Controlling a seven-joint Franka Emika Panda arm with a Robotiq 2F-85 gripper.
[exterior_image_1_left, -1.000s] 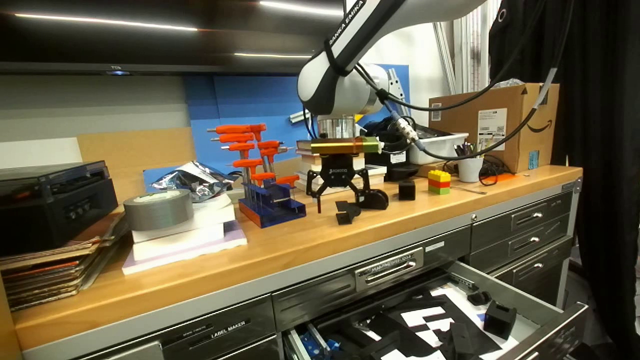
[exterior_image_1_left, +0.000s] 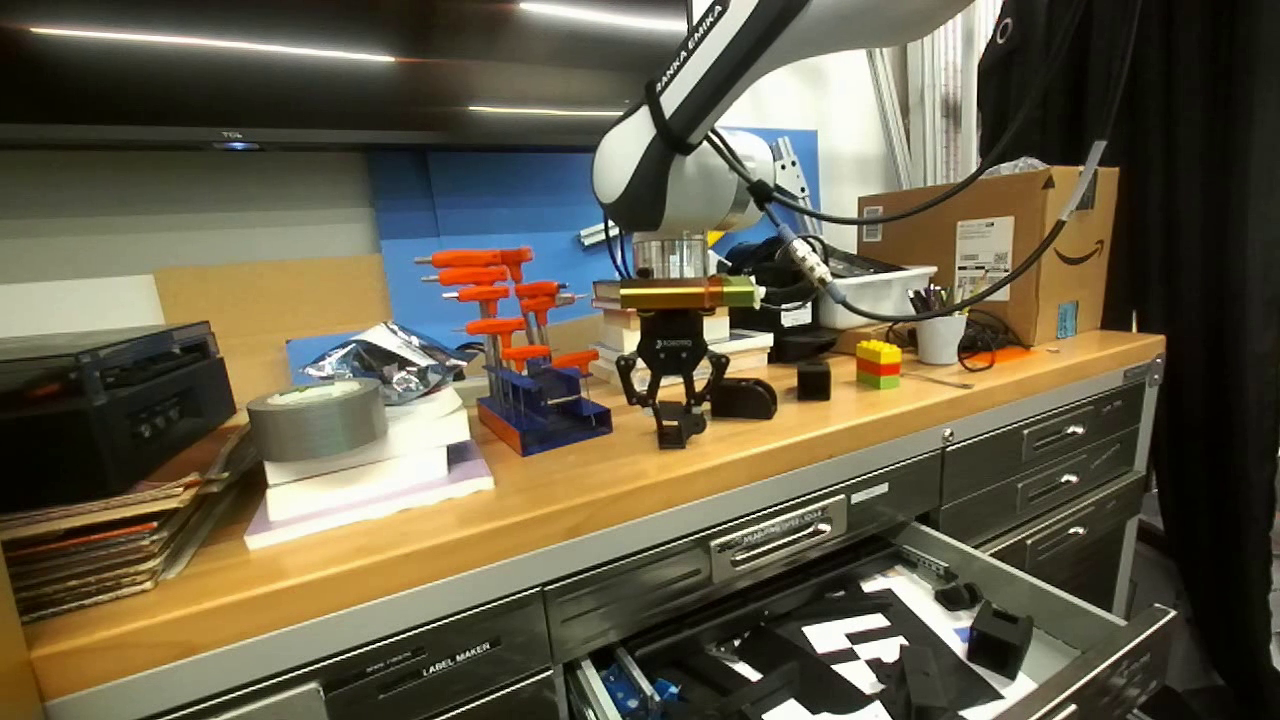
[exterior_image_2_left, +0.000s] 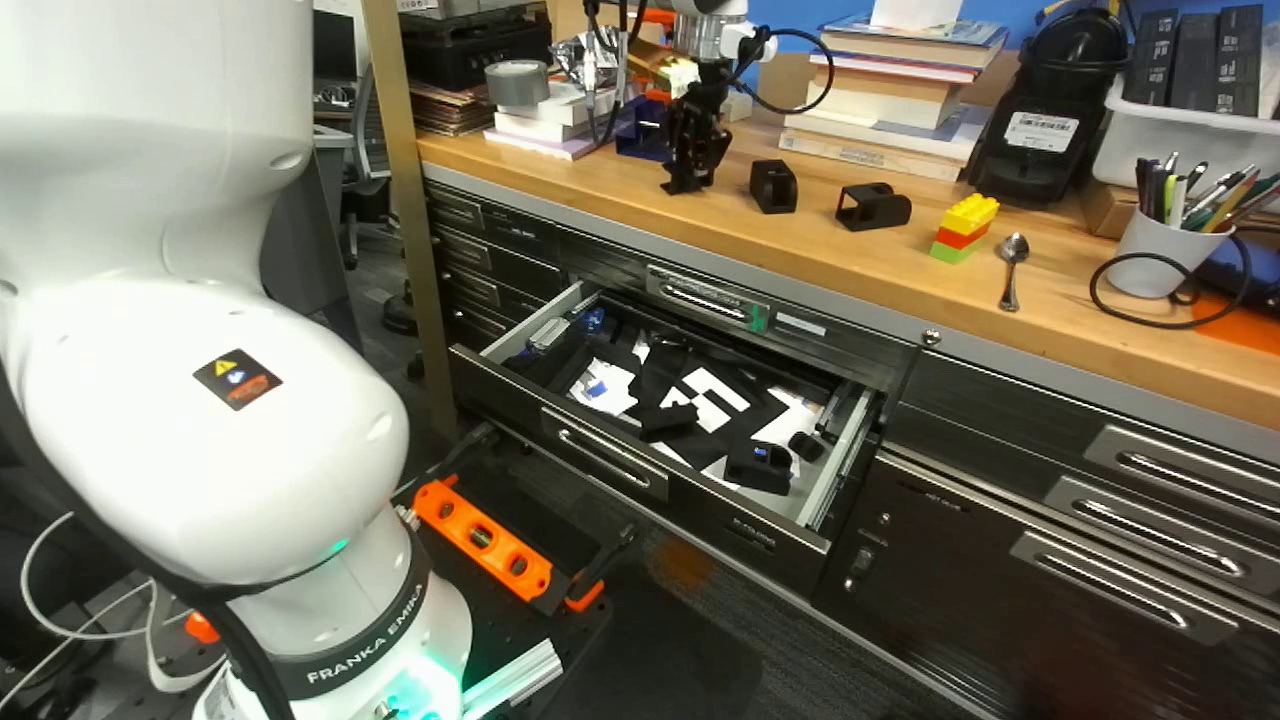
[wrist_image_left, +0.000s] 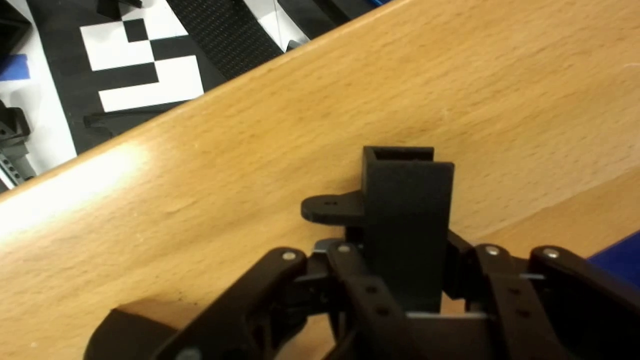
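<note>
On the wooden counter, a small black bracket (wrist_image_left: 408, 198) with a boxy body and a flat side tab stands between the fingers of my gripper (exterior_image_1_left: 679, 414). Both fingers come close in against its sides in the wrist view, and the gripper looks shut on it. Its lower part is hidden behind the finger linkages. In exterior view 1 the bracket (exterior_image_1_left: 672, 434) is at fingertip height, at or just over the counter; whether it touches the wood is hard to tell.
Other black parts (exterior_image_2_left: 773, 187) stand nearby, along with a brick stack (exterior_image_2_left: 963, 228) and a spoon (exterior_image_2_left: 1011, 270). A blue tool holder (exterior_image_1_left: 546, 406) with orange-handled keys is close on the left. Below the counter, a drawer (exterior_image_2_left: 672, 468) stands open.
The fingers have drawn together from wide apart to either side of the bracket. The bracket has shifted slightly left in exterior view 1. The arm has barely moved.
</note>
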